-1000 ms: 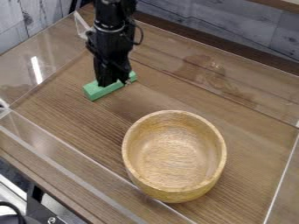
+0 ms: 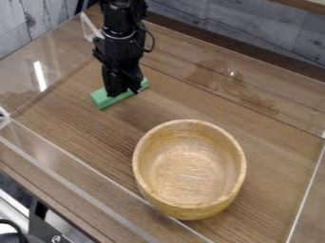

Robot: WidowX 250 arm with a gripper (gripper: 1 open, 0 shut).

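Observation:
A small green rectangular block [image 2: 105, 99] lies on the wooden table at the upper left of the camera view. My black gripper [image 2: 118, 80] hangs from the top, low over the block's middle, with its lower end overlapping the block. The fingertips look close together, shut. Whether they touch the block I cannot tell, and part of the block is hidden behind them.
A large round, empty tan bowl [image 2: 189, 168] stands at the lower right, apart from the block. The table [image 2: 254, 76] is bare to the right and at the lower left. Its left edge, with cables beyond, runs along the left.
My gripper has moved slightly over the green block. The block and bowl look unmoved.

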